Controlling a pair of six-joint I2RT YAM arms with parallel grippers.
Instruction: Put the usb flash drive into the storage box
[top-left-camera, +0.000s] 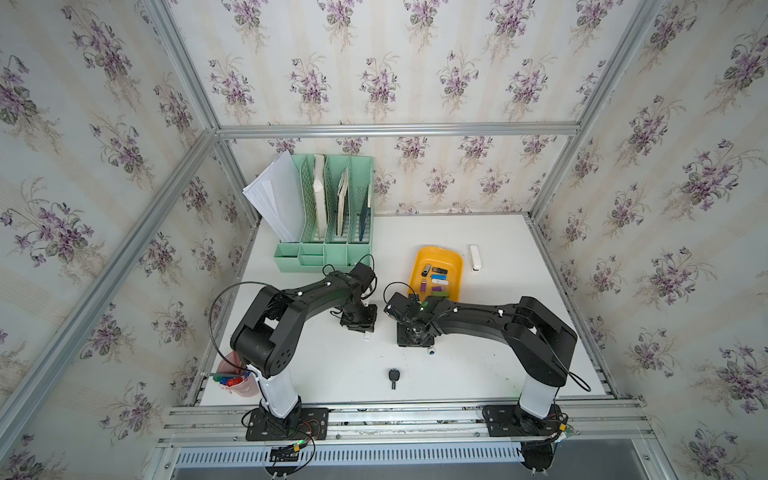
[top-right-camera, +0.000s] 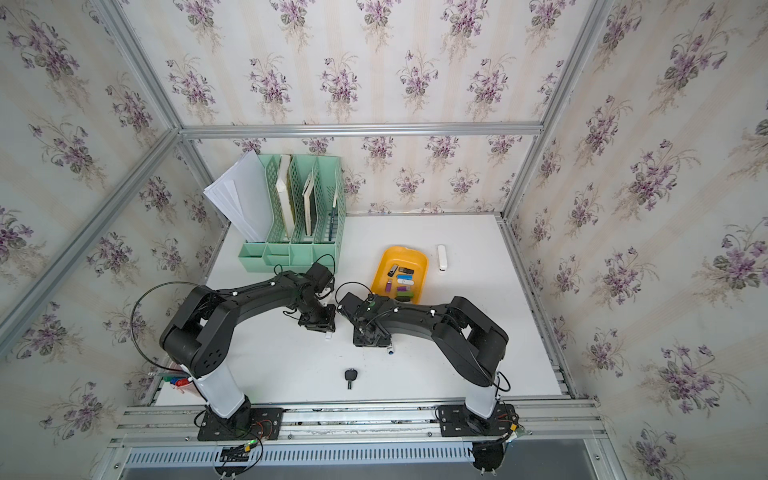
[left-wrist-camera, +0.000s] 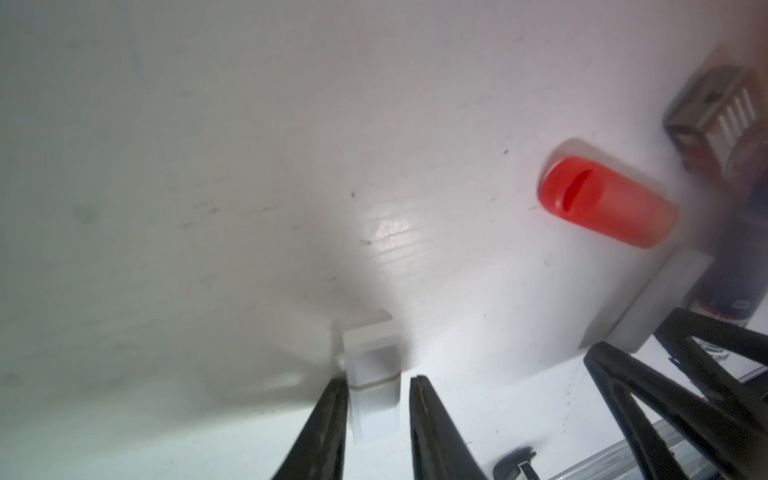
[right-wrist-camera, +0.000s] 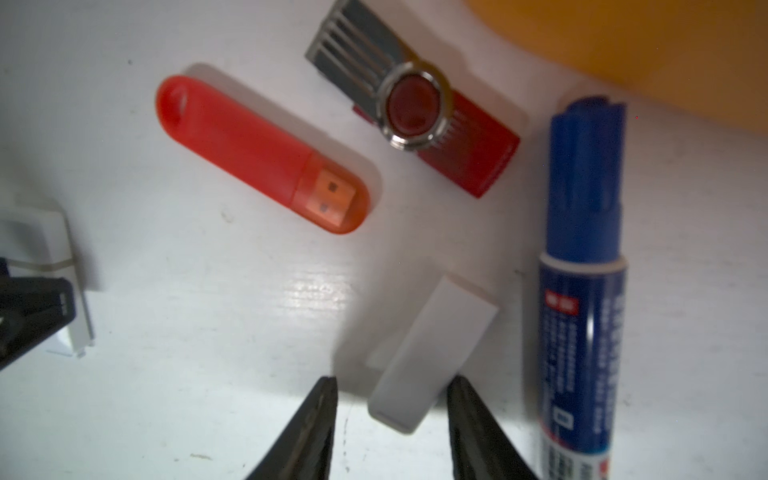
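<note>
On the white table, a small white-and-silver flash drive (left-wrist-camera: 372, 364) lies between the fingers of my left gripper, which is shut on it. My right gripper stands part open low over a plain white stick-shaped drive (right-wrist-camera: 436, 352); its fingers straddle the near end with a gap at the left. A red flash drive (right-wrist-camera: 248, 148) and a dark swivel drive with a red body (right-wrist-camera: 480, 152) lie behind, clear of the fingers. The orange storage box (top-left-camera: 432, 253) stands behind my right arm and holds several small drives.
A blue-capped marker-like stick (right-wrist-camera: 584, 320) lies close to the right of the plain white drive. A black car key (top-left-camera: 393, 374) is near the front edge. A green file organiser (top-left-camera: 323, 257) stands back left, a white case (top-left-camera: 474, 257) back right. Both grippers are close together.
</note>
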